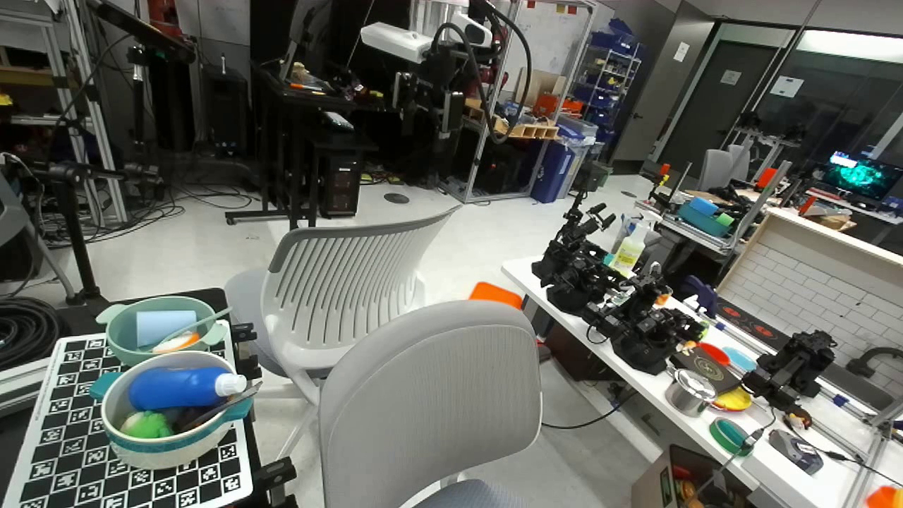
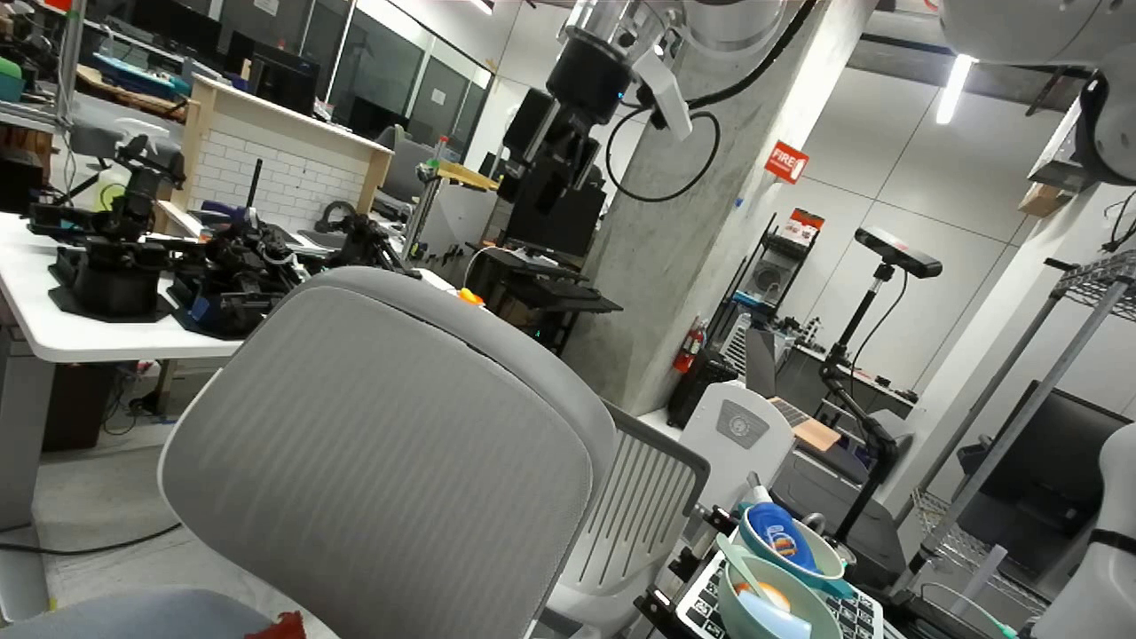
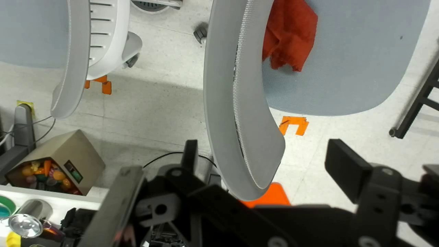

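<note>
High above two grey chairs hangs my gripper, its fingers wide apart with nothing between them. In the wrist view the grey chair back (image 3: 230, 94) passes below the open fingers. A crumpled red cloth (image 3: 290, 35) lies on that chair's seat (image 3: 349, 74); only a corner of the cloth (image 2: 279, 627) shows in exterior view 2. In exterior view 1 the gripper (image 1: 427, 127) is dark against a dark background, well clear of the chairs.
A second chair (image 1: 355, 279) stands behind the nearer one. Two pots, a white one (image 1: 140, 457) and a green one (image 1: 127, 317), hold several items on a checkered board (image 1: 63, 423). A white table (image 1: 609, 351) carries black robot arms. Beneath it sits a box (image 3: 78, 154) of toy food.
</note>
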